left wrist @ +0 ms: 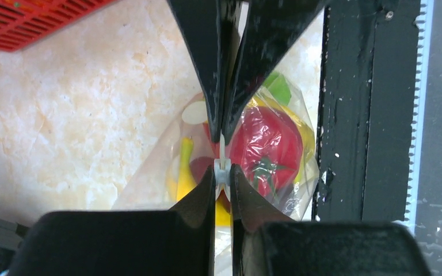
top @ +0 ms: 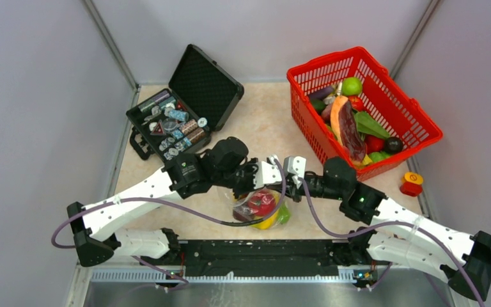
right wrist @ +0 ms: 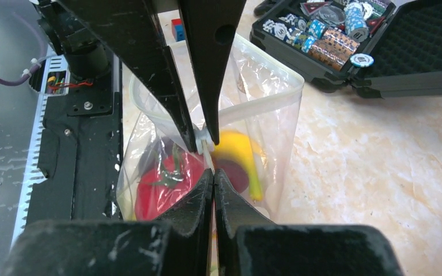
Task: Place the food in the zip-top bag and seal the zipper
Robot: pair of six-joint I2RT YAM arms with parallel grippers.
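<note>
A clear zip top bag holding food lies at the table's front, below both grippers; a red tomato and yellow items show through it. My left gripper is shut on the whitish zipper slider at the bag's rim. My right gripper is shut beside it at the thin zipper strip; whether anything is between its tips is hard to tell. The two wrists almost meet in the top view, hiding the bag's top.
A red basket of food stands at the back right. An open black case of chips is at the back left. A red-and-yellow object lies at the right edge.
</note>
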